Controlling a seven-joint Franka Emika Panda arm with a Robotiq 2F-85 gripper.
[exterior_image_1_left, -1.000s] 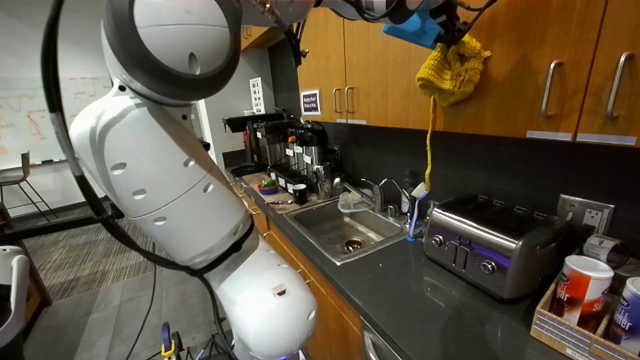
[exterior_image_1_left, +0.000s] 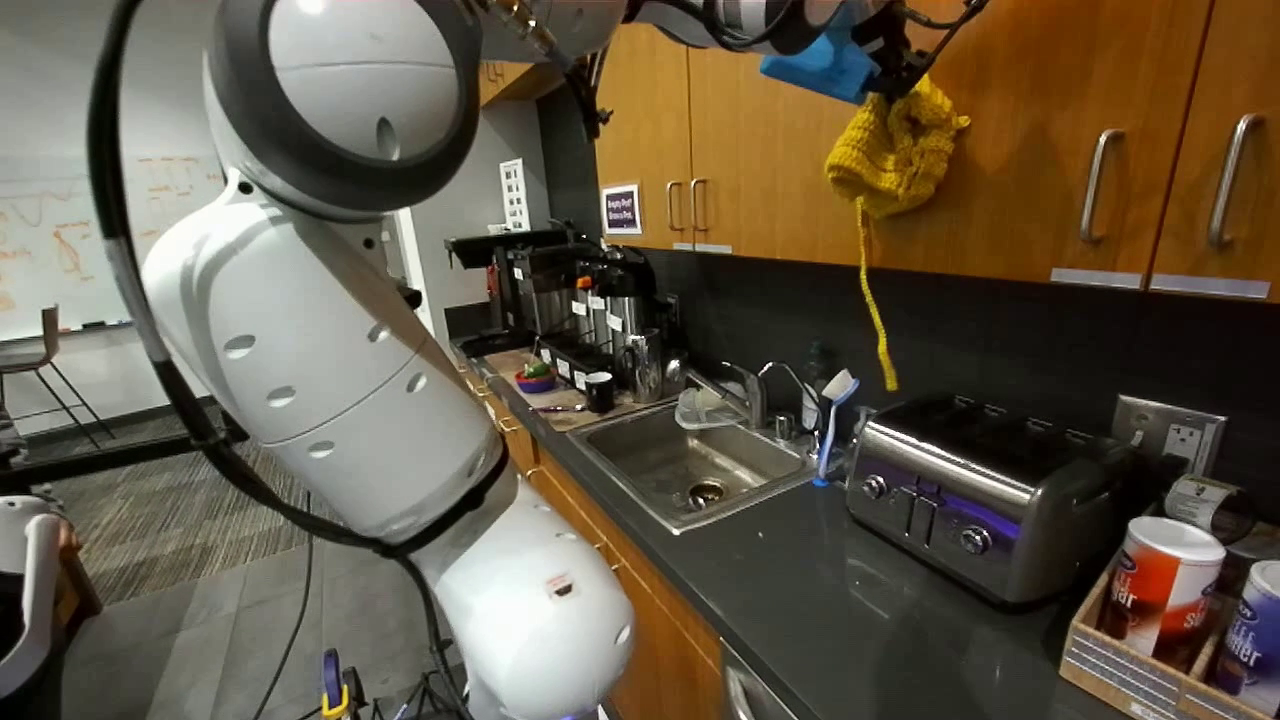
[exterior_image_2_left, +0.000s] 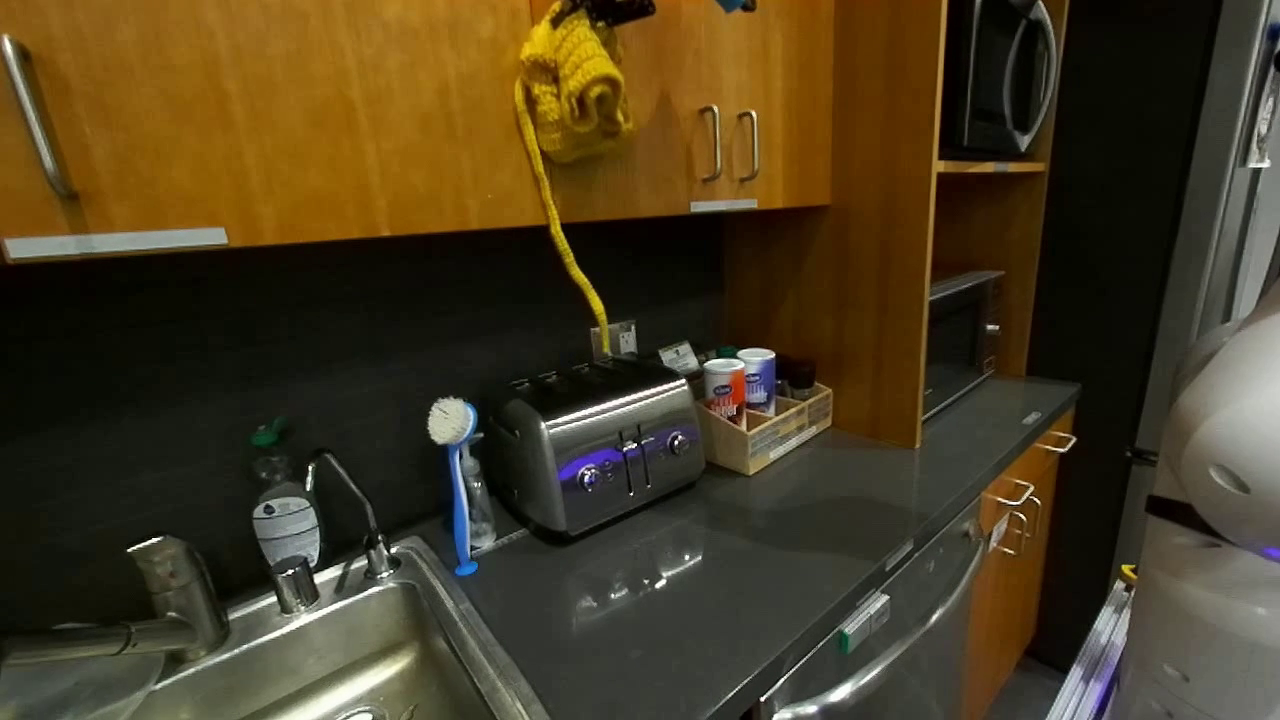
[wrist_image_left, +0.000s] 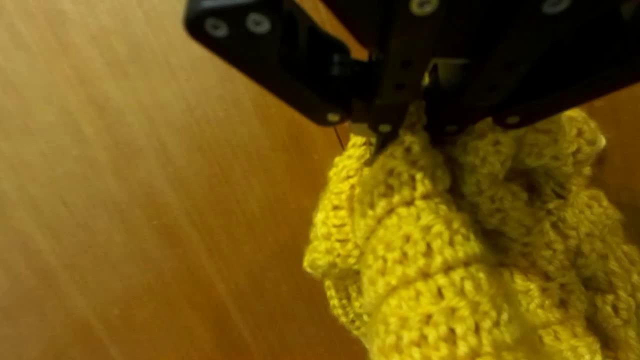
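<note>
A yellow knitted piece (exterior_image_1_left: 897, 154) hangs in the air before the upper cabinets, bunched at the top, with a long knitted strap (exterior_image_1_left: 872, 300) dangling from it. My gripper is shut on its upper part; folds of yarn come out between and below the dark fingers. In exterior view 2 the bundle (exterior_image_2_left: 578, 90) hangs at the top, and the strap (exterior_image_2_left: 561, 234) runs down to just in front of the outlet, behind or above the toaster's top. Most of the gripper is cut off at the top edge there.
A steel four-slot toaster (exterior_image_2_left: 606, 450) stands on the dark counter (exterior_image_2_left: 768, 540), right of the sink (exterior_image_1_left: 696, 462). A blue dish brush (exterior_image_2_left: 458, 480) stands between them. Beyond the toaster sits a box (exterior_image_2_left: 780, 434) of canisters. The counter's front is clear.
The gripper and knitted piece have shifted slightly left in exterior view 1. The strap has swung right, its lower end moving from near the brush toward the toaster.
</note>
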